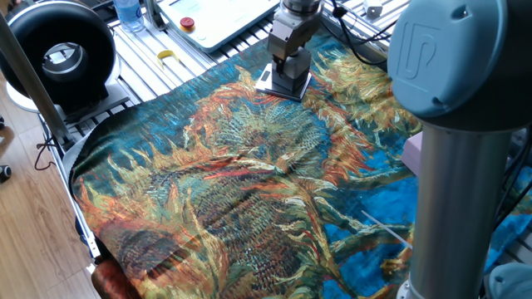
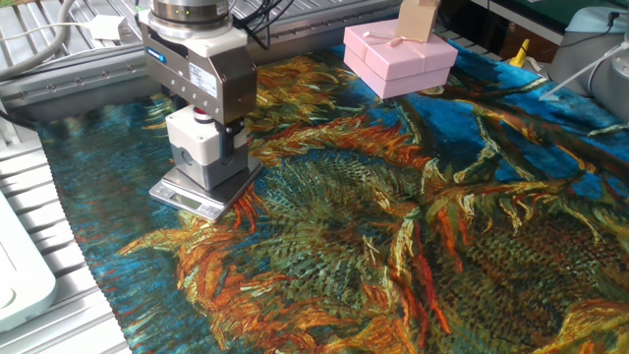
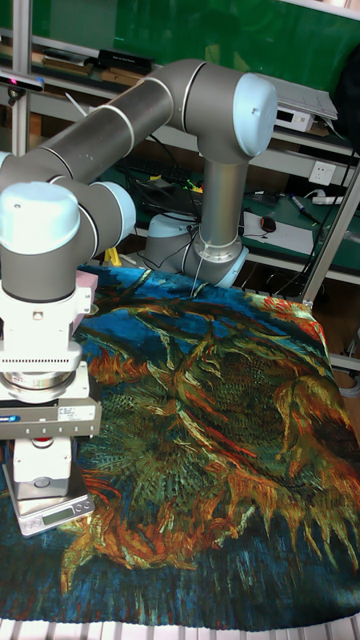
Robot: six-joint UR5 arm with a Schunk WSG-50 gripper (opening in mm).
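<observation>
In exterior view 2 a small white and grey box (image 2: 197, 154) with a red top part stands upright on a flat silver digital scale (image 2: 186, 203). The scale lies on the sunflower-print cloth, near its edge. My gripper (image 2: 202, 128) points down over the box, with a dark finger (image 2: 233, 144) close along its right side. The other finger is mostly hidden, so whether the fingers press on the box cannot be told. From exterior view 3, the scale (image 3: 51, 519) shows its display below the box (image 3: 43, 466). The same stack appears small and dark in exterior view 1.
A pink gift box (image 2: 398, 61) with a brown item on top stands farther back on the cloth (image 2: 324, 226). Cables hang behind the gripper. A white case with a red button (image 1: 188, 24) and a yellow ring (image 1: 168, 56) lie off the cloth. The cloth's middle is clear.
</observation>
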